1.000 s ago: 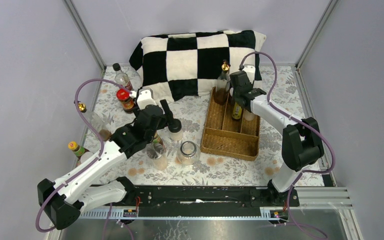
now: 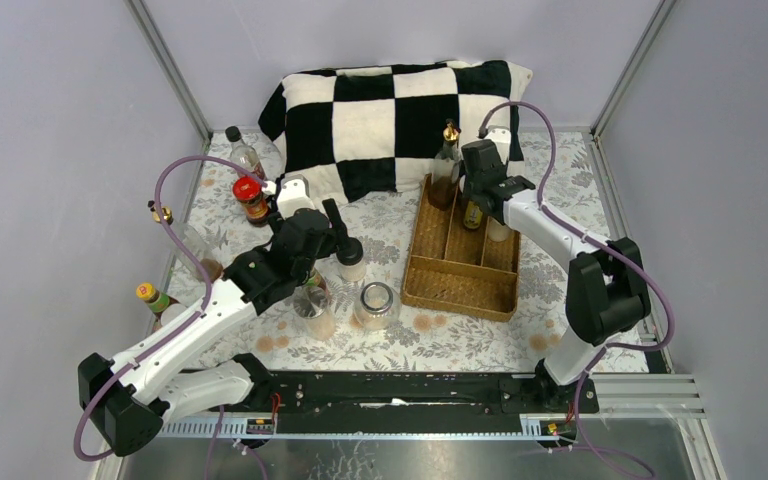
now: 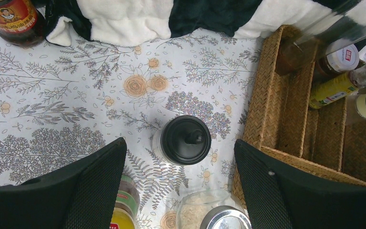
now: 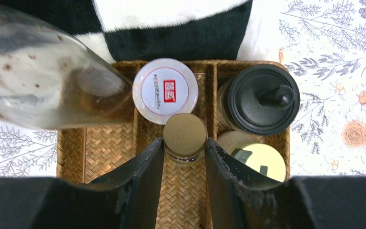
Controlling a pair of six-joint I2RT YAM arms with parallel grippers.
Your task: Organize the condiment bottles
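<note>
In the left wrist view my left gripper stands open above a jar with a black lid (image 3: pixel 186 140), which sits apart from the fingers on the table. In the right wrist view the fingertips of my right gripper are on both sides of a gold cap (image 4: pixel 185 135). That cap tops the yellow-labelled bottle (image 2: pixel 473 215) in the basket's middle compartment. The woven basket (image 2: pixel 460 304) also holds a tall oil bottle (image 2: pixel 442 180) on its left, a white-lidded jar (image 4: pixel 165 90), a black-lidded jar (image 4: pixel 259 99) and a jar with a pale yellow lid (image 4: pixel 265 161).
A silver-lidded jar (image 2: pixel 376 306) and a clear bottle (image 2: pixel 314 311) stand front centre. A red-lidded jar (image 2: pixel 250 201), a dark-capped bottle (image 2: pixel 244 153), a gold-topped bottle (image 2: pixel 196 245) and a yellow-capped bottle (image 2: pixel 155 298) line the left. The basket's front compartment is empty. A checkered cloth (image 2: pixel 368 125) lies behind.
The visible yellow label by my right gripper has shifted slightly toward the back, and the right arm has edged a little to the right. Little else differs.
</note>
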